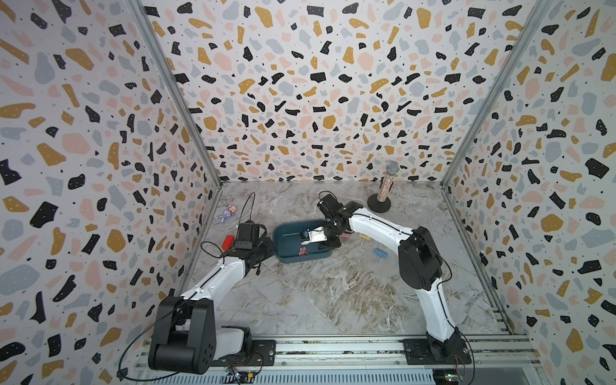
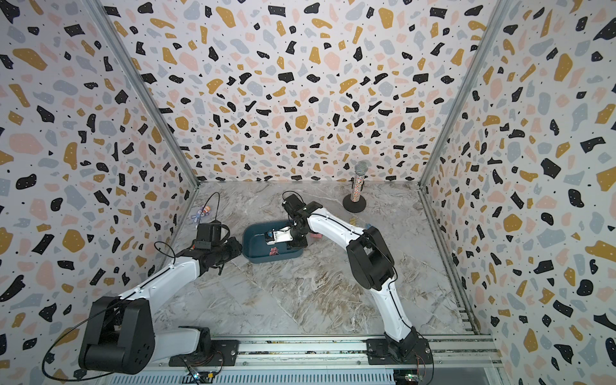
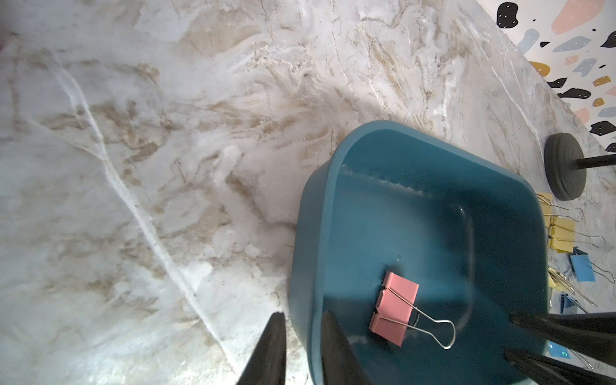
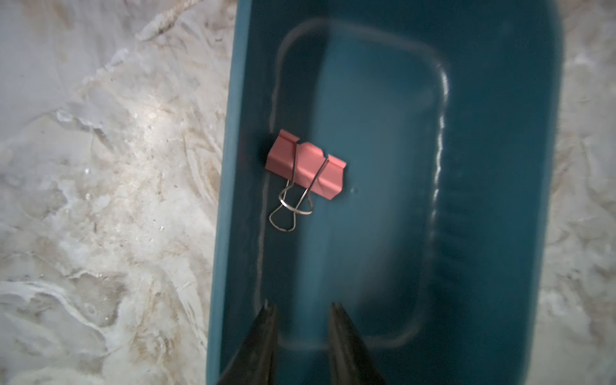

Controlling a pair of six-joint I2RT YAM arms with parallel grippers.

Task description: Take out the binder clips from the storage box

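A teal storage box (image 1: 285, 256) holds a pink binder clip (image 4: 304, 163) with silver handles, lying near one long wall in the right wrist view. My right gripper hangs over the box, fingers part open, with the clip ahead of its tips and nothing seen between them. My left gripper is beside the box at its left end, fingers slightly apart at the wall; whether anything is between them is hard to tell. Yellow binder clips (image 3: 563, 232) and blue binder clips (image 3: 582, 266) lie outside, right of the box.
A microphone stand (image 1: 379, 202) is at the back right. A purple-blue toy (image 1: 227, 213) and a red object (image 1: 227, 242) lie left of the box. The front of the marble table is clear.
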